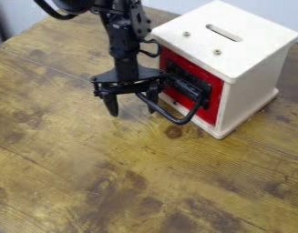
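Observation:
A white wooden box (249,86) stands at the right, with a slot in its top, a red front panel (205,114) and a black mechanism with a bent bar handle (176,116). My black gripper (131,102) is just left of the red front, low over the table, its two fingers pointing down and apart, with the left end of the bar handle seen between them. The right finger is close to the handle; whether they touch I cannot tell.
The wooden table (66,164) is bare to the left and in front of the box. A pale wall or edge lies at the back.

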